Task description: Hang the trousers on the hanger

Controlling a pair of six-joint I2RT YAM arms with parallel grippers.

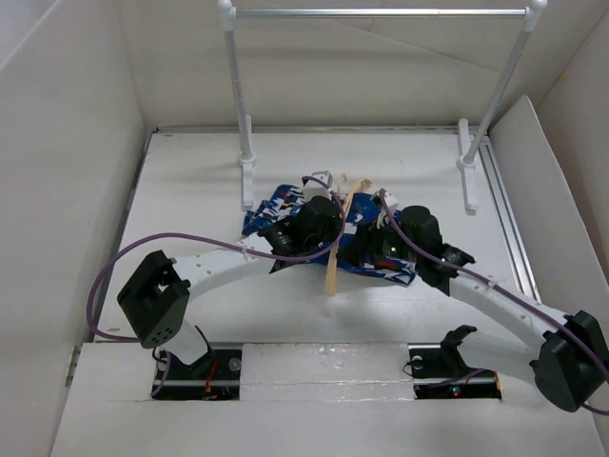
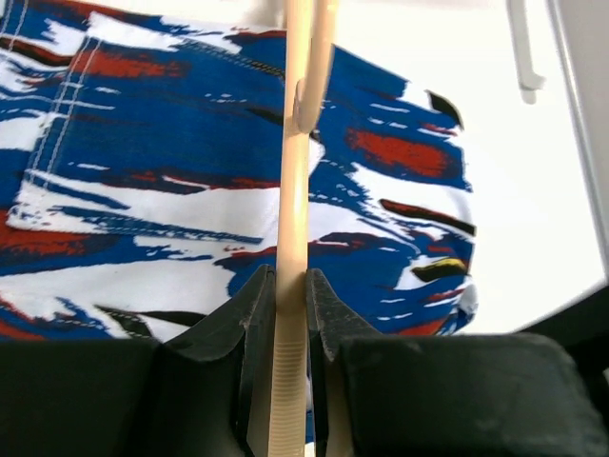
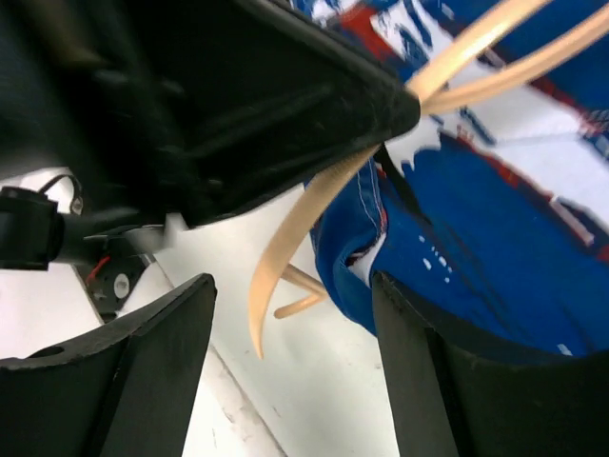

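Observation:
The blue, white and red patterned trousers [image 1: 381,267] lie folded on the floor, with a pale wooden hanger [image 1: 331,276] on them. My left gripper is at the hanger's strip, fingertips either side of it; whether it grips firmly is hard to tell. My right gripper is open beside the trousers [image 3: 476,238] and the hanger [image 3: 276,257], with nothing clearly between its fingers; the other arm's black gripper body fills the upper left of that view.
A white rack with a metal rail [image 1: 381,13] stands over the back of the workspace, its feet either side of the trousers. Both arms are close together at the centre. Clear floor [image 1: 181,190] lies at left.

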